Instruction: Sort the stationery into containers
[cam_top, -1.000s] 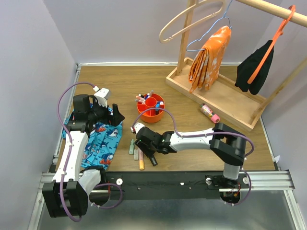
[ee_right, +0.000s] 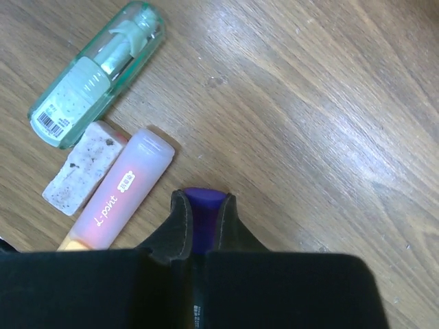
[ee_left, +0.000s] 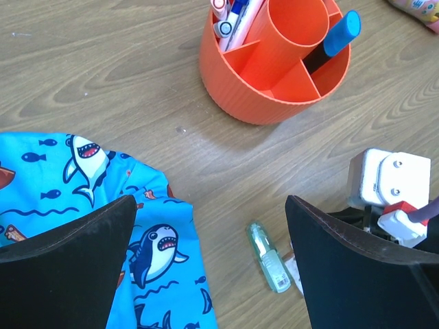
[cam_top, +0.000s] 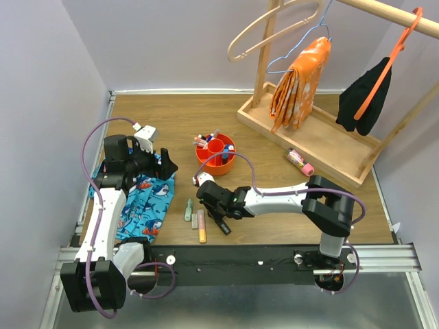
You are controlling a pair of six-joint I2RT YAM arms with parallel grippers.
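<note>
An orange organiser [cam_top: 233, 162] holding pens and markers stands mid-table. My left gripper [cam_top: 164, 168] hangs open above the blue shark cloth [ee_left: 55, 178], nothing between its fingers. My right gripper is low at the table's front, its fingers round a purple-topped dark marker [cam_top: 223, 226]; whether they grip it firmly is unclear. To its left lie a pink glue tube [ee_right: 127, 181], a speckled white eraser [ee_right: 84, 168] and a teal-capped bottle [ee_right: 96, 72].
A wooden rack [cam_top: 329, 151] with hangers, orange cloth and black cloth fills the back right. A pink-capped tube [cam_top: 300, 162] lies before it. Table to the right of the marker is clear under the right arm.
My right gripper has shifted slightly rightward and the dark marker's visible end has moved right with it. The left arm is still.
</note>
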